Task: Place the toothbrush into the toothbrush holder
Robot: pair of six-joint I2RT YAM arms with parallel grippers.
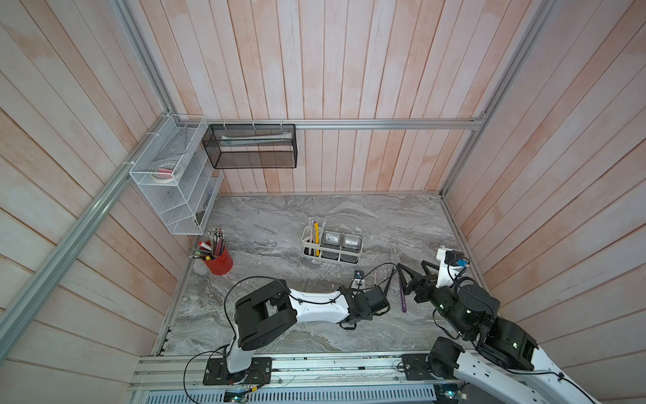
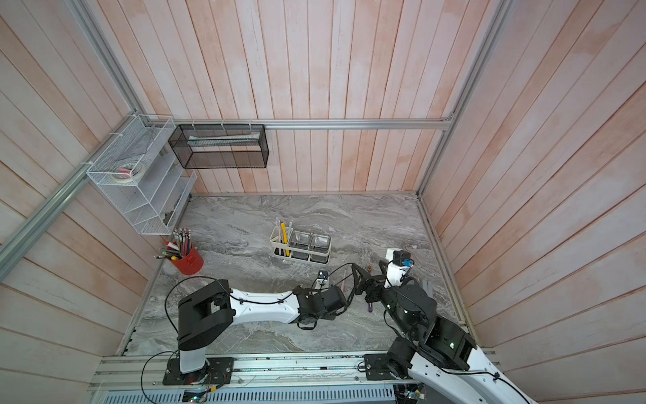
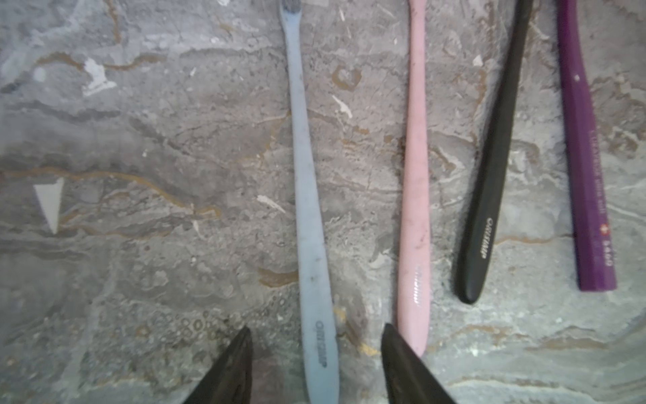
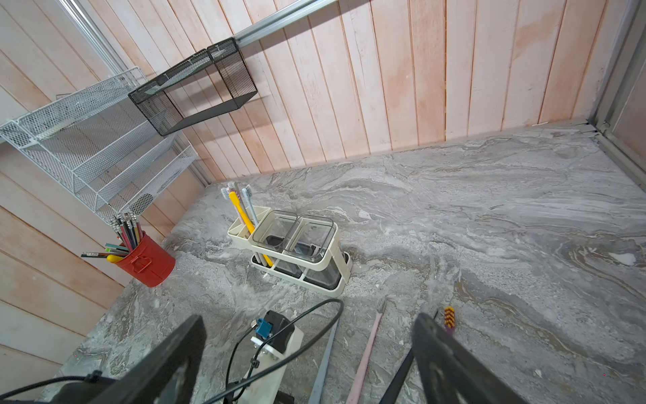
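Four toothbrushes lie side by side in the left wrist view: blue (image 3: pixel 311 235), pink (image 3: pixel 414 188), black (image 3: pixel 498 161) and purple (image 3: pixel 584 155). My left gripper is partly open above the lower end of the blue handle, one finger on each side of it and nothing gripped. At the middle of the table stands the cream toothbrush holder (image 4: pixel 309 279), with a yellow toothbrush (image 4: pixel 242 212) and pale ones in its left section. My right gripper hangs open and empty over the right side.
A red cup (image 1: pixel 218 261) of pens stands at the left edge. White wire shelves (image 1: pixel 176 176) and a black mesh basket (image 1: pixel 250 146) hang on the walls. Behind and right of the holder the table is bare. A looping cable trails from the left arm.
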